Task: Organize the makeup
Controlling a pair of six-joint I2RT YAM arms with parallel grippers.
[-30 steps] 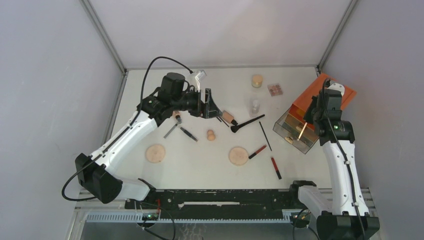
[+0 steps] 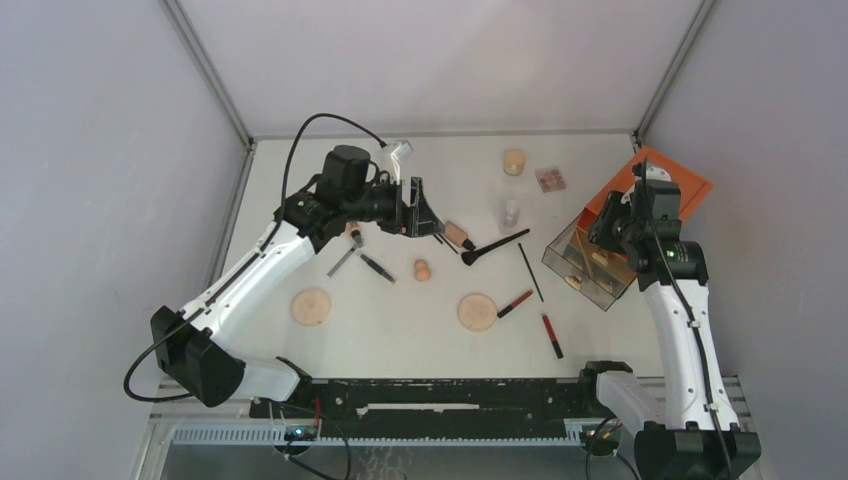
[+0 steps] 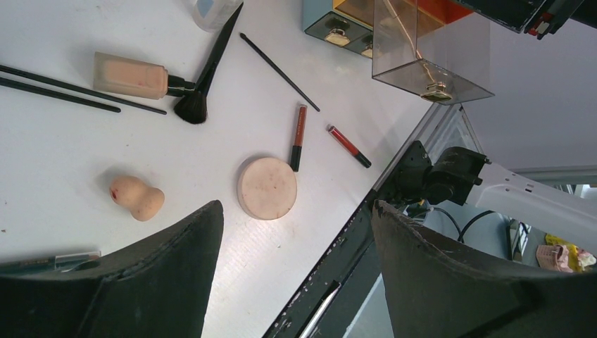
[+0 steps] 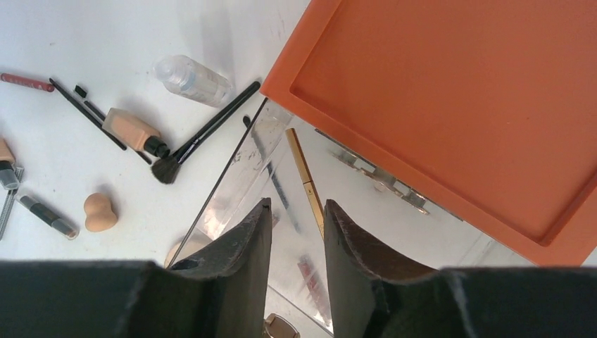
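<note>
My right gripper (image 2: pixel 605 228) is open over the clear organizer (image 2: pixel 565 260) with its orange lid (image 4: pixel 450 105) raised. A gold pencil-like stick (image 4: pixel 299 158) lies in the organizer, beneath and between my right fingers in the right wrist view, apart from them as far as shows. My left gripper is open above the table's centre, holding nothing. Below it lie a sponge (image 3: pixel 137 198), a round compact (image 3: pixel 267 189), a foundation bottle (image 3: pixel 130 76), a fluffy brush (image 3: pixel 191 105), thin brushes (image 3: pixel 278 70) and two red lip tubes (image 3: pixel 298 134) (image 3: pixel 348 144).
A second compact (image 2: pixel 310 306), a jar (image 2: pixel 514 160), a small palette (image 2: pixel 550 179) and a clear bottle (image 4: pixel 193 81) stand or lie around the table (image 2: pixel 380 330). The front middle and back left are mostly clear.
The gold stick, earlier upright or slanting at my right gripper, now lies lower in the organizer, let go. My right gripper has shifted slightly left. The left arm is still.
</note>
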